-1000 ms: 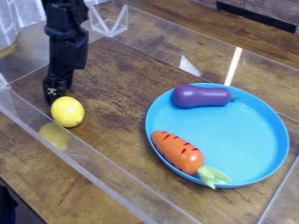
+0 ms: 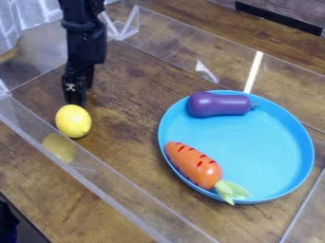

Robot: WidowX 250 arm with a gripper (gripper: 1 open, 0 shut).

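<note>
My black gripper [image 2: 74,84] hangs low at the upper left, just above a yellow lemon-like toy [image 2: 72,121] on the wooden table; its fingertips look apart from the toy, with nothing seen between them. A blue plate [image 2: 273,142] on the right holds a purple eggplant [image 2: 222,103] at its back and an orange carrot [image 2: 195,165] at its front.
Clear plastic walls [image 2: 114,197] border the work area at the front, left and back. Bare table [image 2: 133,114] lies between the yellow toy and the plate.
My gripper has risen slightly and moved a little right. The yellow toy sits in the same place as a second ago.
</note>
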